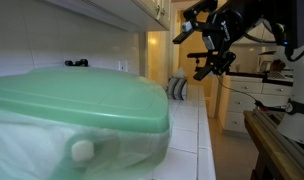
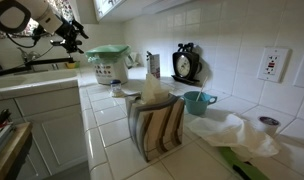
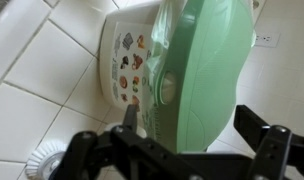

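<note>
My gripper (image 1: 189,56) hangs open in the air at the upper right of exterior view 1, apart from the green lid (image 1: 87,95). That lid covers a white bin (image 2: 110,69), lined with a pale plastic bag. In the wrist view, the two dark fingers (image 3: 84,150) stand wide apart, with the lid (image 3: 207,65) beyond them and nothing held between. Small printed pictures (image 3: 130,62) mark the bin's side.
A fluted round glass item (image 3: 44,160) sits on the white tiled counter (image 2: 114,130). A striped tissue box (image 2: 155,128), teal cup (image 2: 197,101), white cloth (image 2: 232,133) and black clock (image 2: 186,65) occupy the counter's other stretch. Cabinets (image 1: 117,12) overhang the bin.
</note>
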